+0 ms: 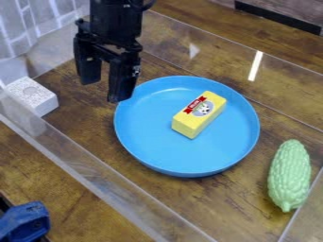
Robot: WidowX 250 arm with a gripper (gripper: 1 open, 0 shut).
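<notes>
My black gripper (105,76) hangs over the wooden table at the upper left, left of and above a blue plate (164,151), with its fingers open and nothing visible between them. On the plate lies a yellow box (195,117) with a red label and a small printed picture.
A white block (30,95) lies at the left by the tray's side. A green, textured vegetable-like object (289,173) lies at the right. A blue object (21,221) is at the bottom left corner. Bare wood shows at the upper right and lower middle.
</notes>
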